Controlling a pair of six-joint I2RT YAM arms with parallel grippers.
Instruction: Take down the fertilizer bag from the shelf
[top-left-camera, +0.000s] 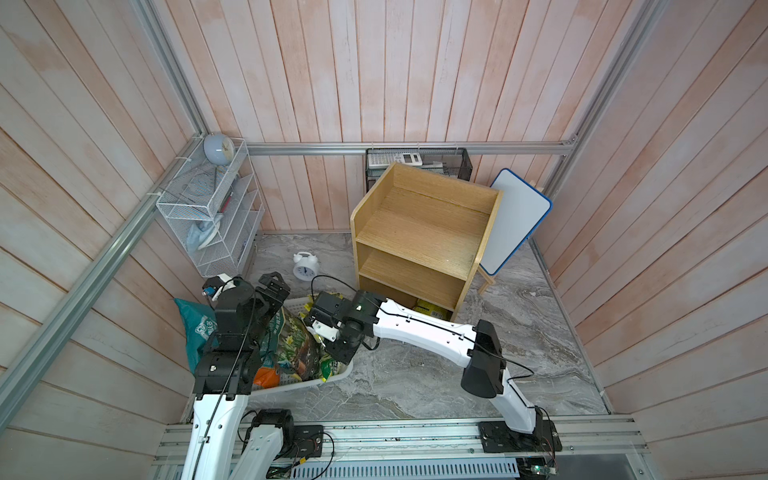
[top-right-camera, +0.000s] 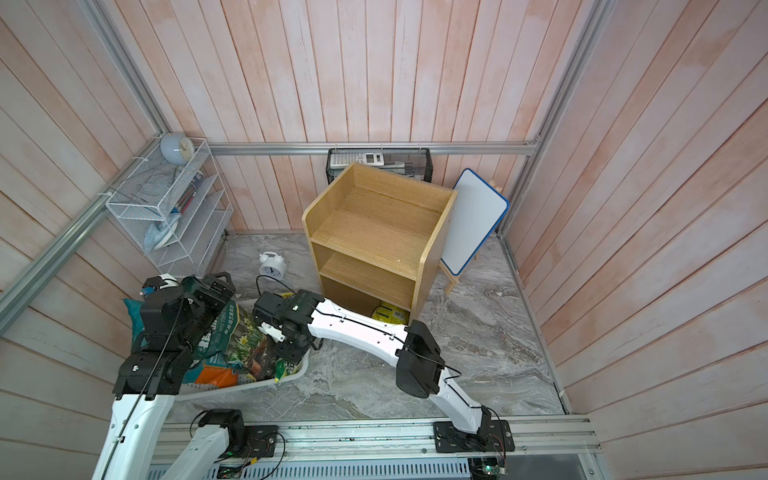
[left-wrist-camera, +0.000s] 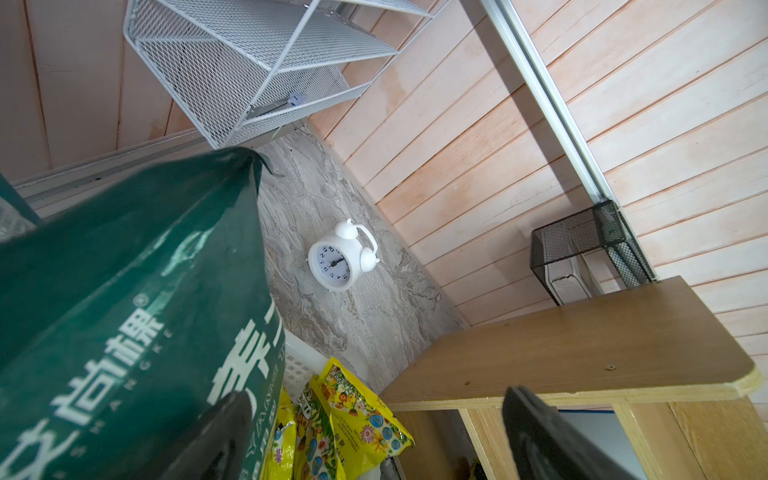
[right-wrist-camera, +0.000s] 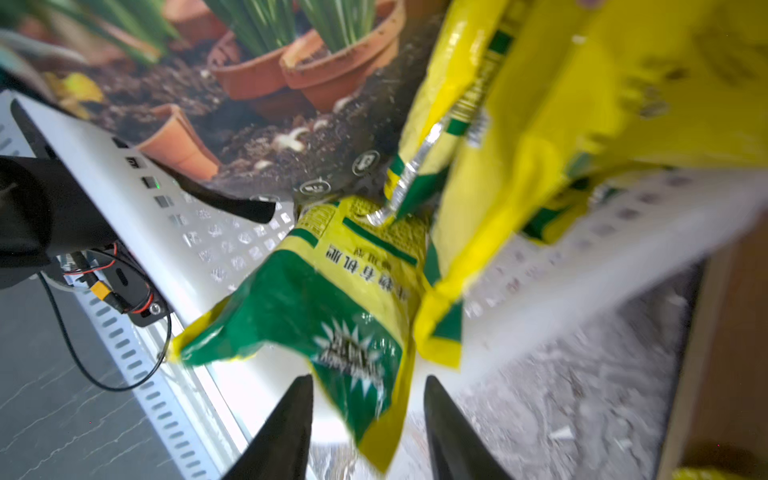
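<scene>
My right gripper hovers low over yellow-green fertilizer bags in a white perforated basket (right-wrist-camera: 496, 308), fingers apart with nothing held; the nearest bag (right-wrist-camera: 344, 288) lies just beyond the fingertips. My left gripper is open beside a large dark green bag (left-wrist-camera: 136, 296), with yellow bags (left-wrist-camera: 360, 412) beyond its fingers. In both top views the two wrists hang over the basket at the lower left and hide part of its contents.
A wooden shelf (top-left-camera: 424, 232) stands right of the basket, a white alarm clock (top-left-camera: 305, 266) behind it. A wire rack (top-left-camera: 209, 200) is on the left wall, a whiteboard (top-left-camera: 516, 216) on the right. Open floor lies front right.
</scene>
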